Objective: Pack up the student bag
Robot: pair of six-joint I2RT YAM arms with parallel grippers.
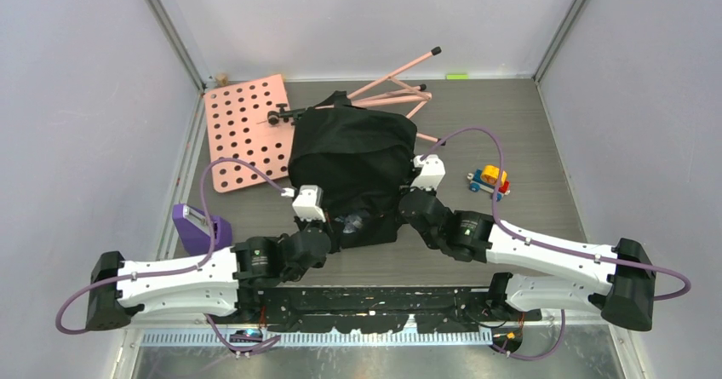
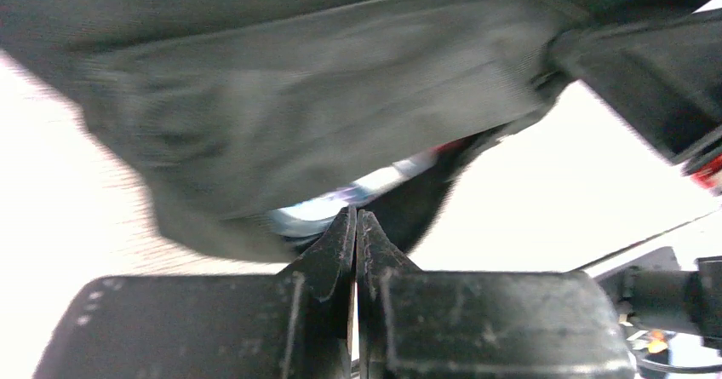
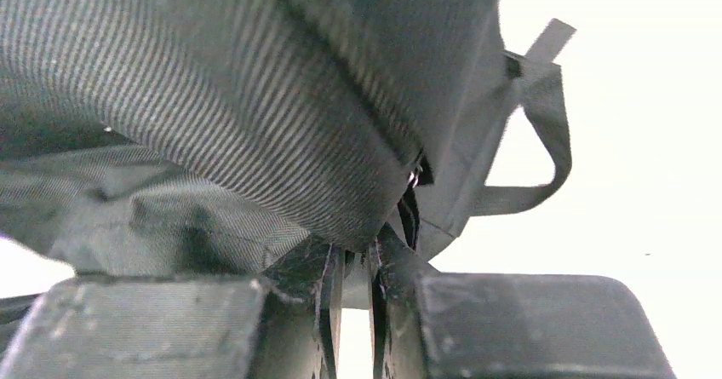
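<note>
The black bag (image 1: 351, 140) lies mid-table, its mouth toward me. Clear, shiny contents (image 2: 328, 207) show through the part-open slit in the left wrist view. My left gripper is shut with nothing between its fingertips, in front of that slit; no zipper pull can be made out there in the blur. At the bag's right side, my right gripper is shut on the bag's dark fabric (image 3: 340, 166). A small shiny bit shows just above its right fingertip, too unclear to name.
A pink pegboard (image 1: 247, 132) lies to the left of the bag, and pink folding legs (image 1: 392, 98) lie behind it. A purple device (image 1: 203, 228) sits at left, a toy vehicle (image 1: 489, 180) at right. Bare table (image 1: 528, 140) surrounds the toy.
</note>
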